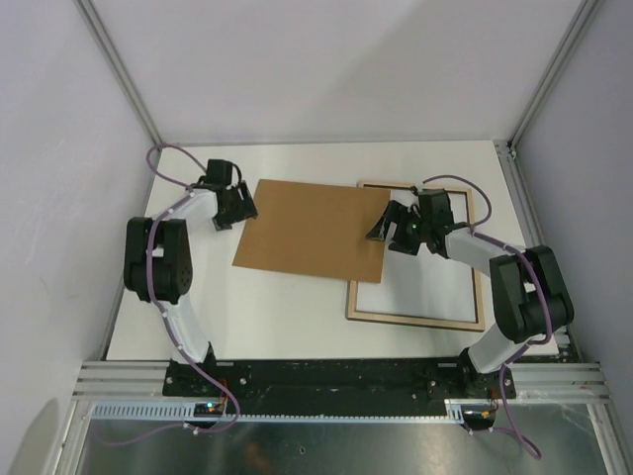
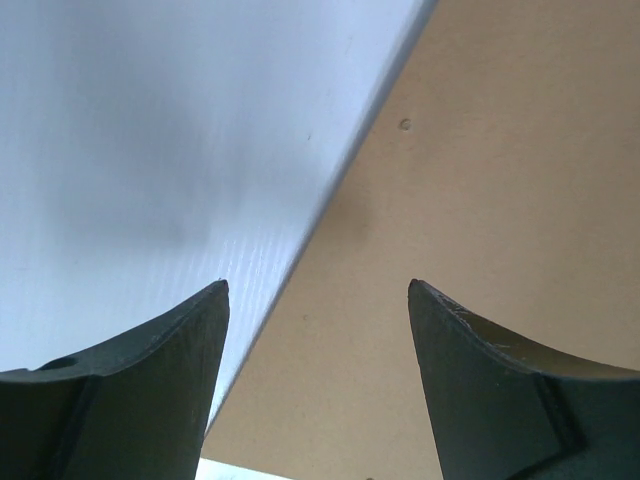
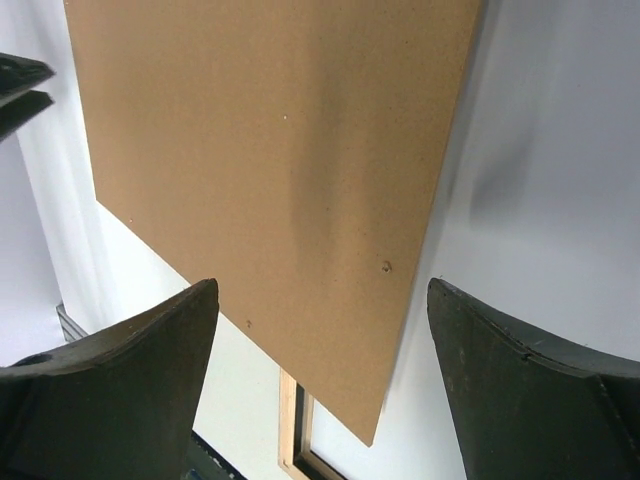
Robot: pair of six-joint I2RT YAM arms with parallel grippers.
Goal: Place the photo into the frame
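A plain brown board [image 1: 312,233] lies slantwise on the white table, its right end overlapping the left side of the wooden frame [image 1: 415,321]. White shows inside the frame; no picture side is visible. At the board's left edge is my left gripper [image 1: 240,212]; in the left wrist view that edge runs between its parted, empty fingers [image 2: 150,390]. Over the board's right edge hovers my right gripper, open too, with board and white surface showing beyond its fingers [image 3: 540,390]. Exact height above the board is unclear for both.
Bare white table [image 1: 277,322] lies in front of the board, with more at the far left. Light walls [image 1: 326,69] enclose the back and sides. The frame's right half is uncovered except where my right arm [image 1: 485,252] crosses it.
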